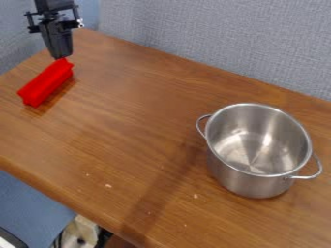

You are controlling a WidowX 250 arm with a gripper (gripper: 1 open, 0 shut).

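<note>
A red elongated block (46,82) lies at the left side of the wooden table, angled from lower left to upper right. My gripper (58,50) hangs just above the block's upper end, its dark fingers pointing down; whether they are apart is hard to tell at this size. A steel pot (256,153) with two side handles stands at the right of the table.
The middle of the wooden table (142,116) is clear. Grey panels border the back and left, and some hardware shows below the table's lower left edge.
</note>
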